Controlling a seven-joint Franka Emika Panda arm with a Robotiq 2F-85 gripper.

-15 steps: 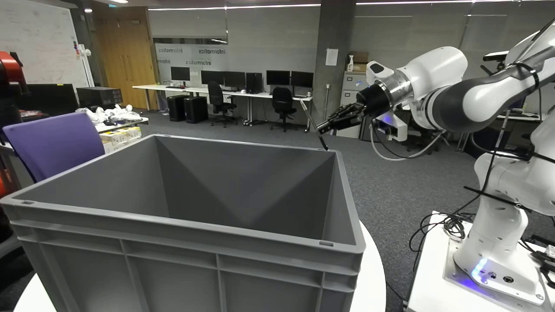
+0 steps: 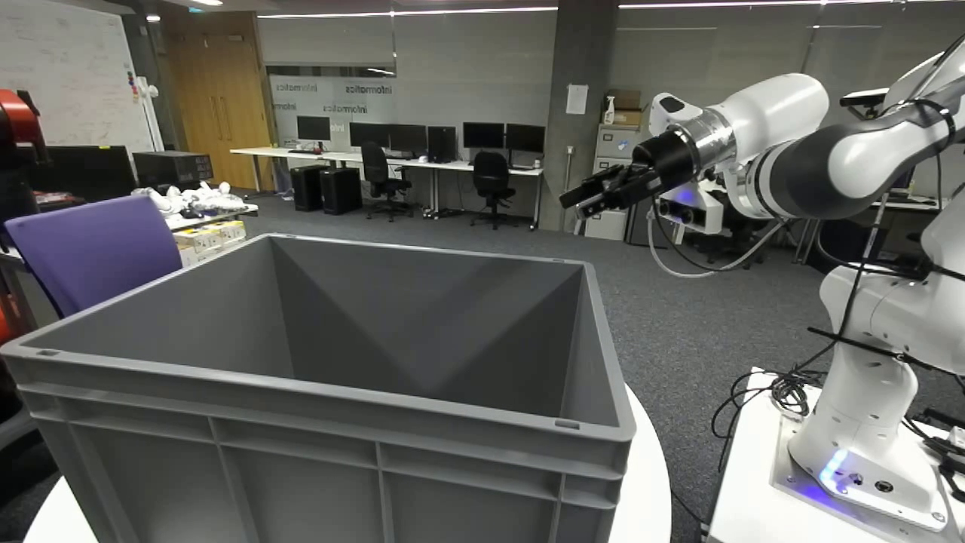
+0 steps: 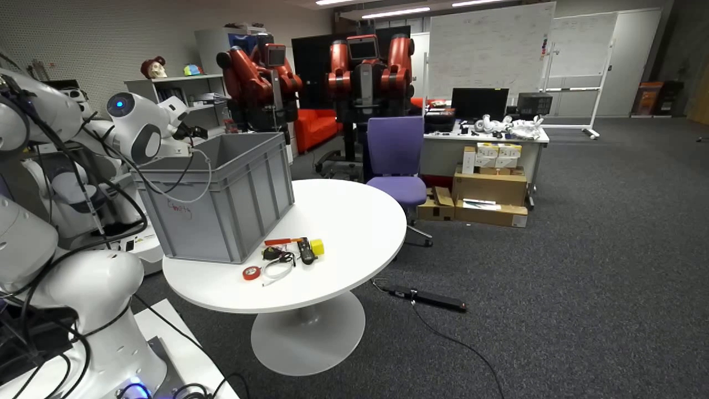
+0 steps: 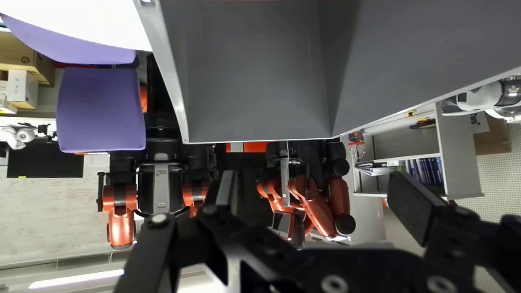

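My open gripper [image 2: 576, 203] hangs beyond the far right corner of a large grey crate [image 2: 407, 439], higher than its rim. Nothing is between the fingers. In the wrist view the gripper has its two dark fingers [image 4: 410, 205] spread wide apart, and the grey crate [image 4: 259, 88] fills the upper part of the picture. The gripper [image 3: 193, 132] shows small in exterior view 2, above the rim of the crate [image 3: 259, 193]. The crate's floor is hidden in both exterior views, and no loose object shows within the parts of it that I see.
On the white round table [image 3: 352, 219], beside the crate, lie a roll of red tape [image 3: 251, 272], a white cable [image 3: 277, 271], a red-handled tool [image 3: 282, 240], a yellow block [image 3: 317, 246] and other small items. A purple chair [image 3: 396, 153] stands behind. The table's right half is clear.
A long, thin silver-and-black object hung in the gripper a second ago; it has left the fingers and is out of sight. The gripper has tilted slightly and risen a little.
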